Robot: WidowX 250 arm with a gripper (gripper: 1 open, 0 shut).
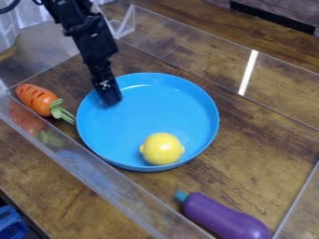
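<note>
My black gripper (107, 91) reaches down from the top left to the upper-left inside rim of a blue plate (149, 114), its tips low at the plate's surface; the dark fingers are hard to separate, with nothing visible between them. A yellow lemon (161, 148) rests in the lower part of the plate. An orange toy carrot (37, 99) with green top lies left of the plate. A purple toy eggplant (225, 217) lies at the bottom right, outside the plate.
Clear walls (137, 210) border the wooden surface (256, 131). The wood right of the plate is bare. A blue object (10, 226) sits beyond the wall at the bottom left.
</note>
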